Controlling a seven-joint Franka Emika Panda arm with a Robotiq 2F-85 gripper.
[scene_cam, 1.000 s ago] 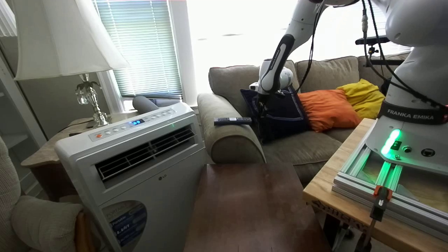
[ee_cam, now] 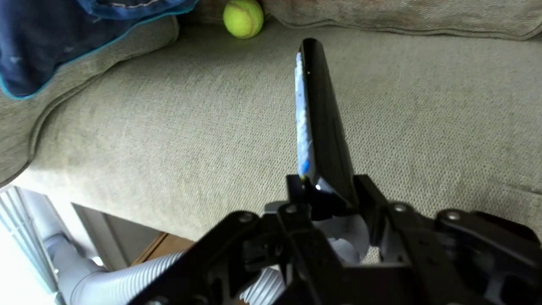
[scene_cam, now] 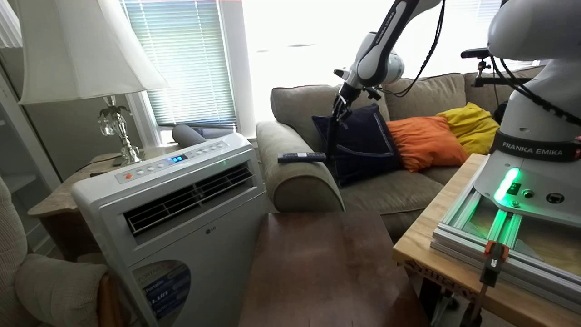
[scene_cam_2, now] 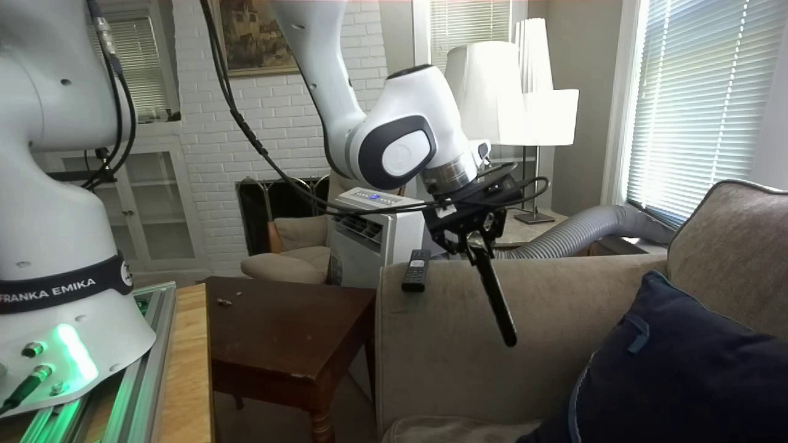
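Observation:
A long, slim black object, seemingly a remote, points down from my gripper, which is shut on one end of it. In the wrist view this held remote stretches away from the fingers, with a pale blue-white strip along one side. Exterior view 1 has the gripper in front of the sofa's back and the dark blue cushion. A second black remote rests on top of the sofa arm, apart from the gripper.
A tennis ball lies on the sofa in the wrist view. Orange and yellow cushions sit farther along. The brown table is largely clear, beside a white air conditioner.
My gripper has risen from low beside the dark blue cushion. The long object below it now shows more clearly; the remote on the sofa arm has stayed put.

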